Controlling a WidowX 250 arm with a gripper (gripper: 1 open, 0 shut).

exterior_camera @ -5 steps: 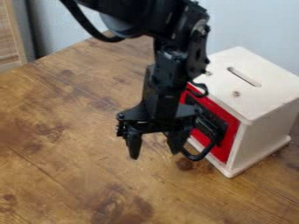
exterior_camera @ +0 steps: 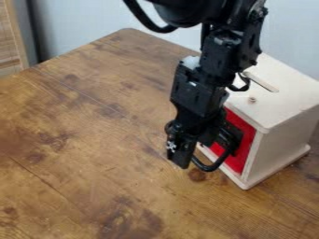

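Note:
My black gripper [exterior_camera: 189, 149] hangs low at the centre right, just in front of the red face [exterior_camera: 237, 140] of a pale wooden box [exterior_camera: 281, 131]. The gripper is turned side-on, and its fingertips are too dark and overlapped to tell whether they are open or shut. A black handle curves below it, across the lower part of the red face. The arm hides much of the box's left side.
The wooden table [exterior_camera: 88, 149] is clear to the left and in front. A white wall stands behind, and a light wooden panel [exterior_camera: 7, 37] is at the top left edge.
The arm has shifted right toward the box, and the gripper has turned so that its fingers, earlier spread to the left, now sit closer to the red face.

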